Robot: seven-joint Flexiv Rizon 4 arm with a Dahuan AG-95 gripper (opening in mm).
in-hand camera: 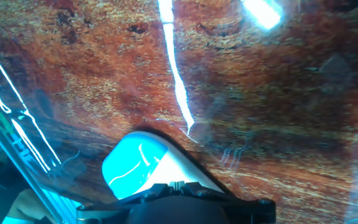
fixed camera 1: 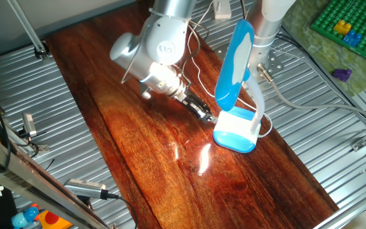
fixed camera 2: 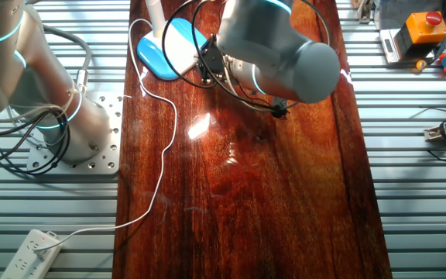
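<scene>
A blue-and-white desk lamp stands upright on the wooden table, its long head (fixed camera 1: pixel 236 63) raised above a squarish base (fixed camera 1: pixel 235 141). My gripper (fixed camera 1: pixel 214 119) points down at the base's near left side, its tip right at the edge in exterior view 1; whether it touches cannot be told. In the wrist view the gripper has its fingertips together with nothing visible between them, and the lamp base (in-hand camera: pixel 135 165) partly shows just beyond them. In exterior view 2 the arm and its cables hide the fingertips, beside the lamp base (fixed camera 2: pixel 169 53).
A white cable (fixed camera 2: pixel 172 147) runs from the lamp across the table to a power strip (fixed camera 2: pixel 29 256). My own arm's column (fixed camera 1: pixel 264 32) rises behind the lamp. Most of the wooden table (fixed camera 2: pixel 246 217) is bare.
</scene>
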